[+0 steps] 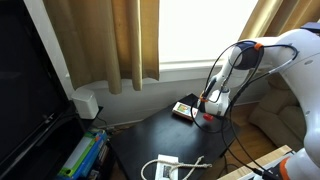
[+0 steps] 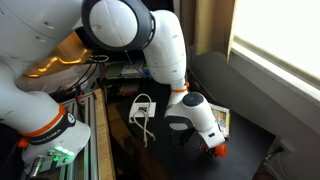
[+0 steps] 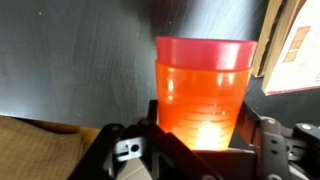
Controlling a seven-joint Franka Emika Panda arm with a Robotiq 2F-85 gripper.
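An orange-red cup fills the middle of the wrist view, its wide rim towards the top. My gripper is shut on it, with dark fingers against both sides. In exterior view 2 the red cup shows beside the white gripper, low over the dark table. Only a small piece of the cup appears in exterior view 1, the rest behind the gripper. Whether its base touches the table cannot be told.
A flat box with a light, printed top lies close by at the table's window side. A white power strip and its pale cable lie elsewhere on the table. The dark tabletop between is mostly bare.
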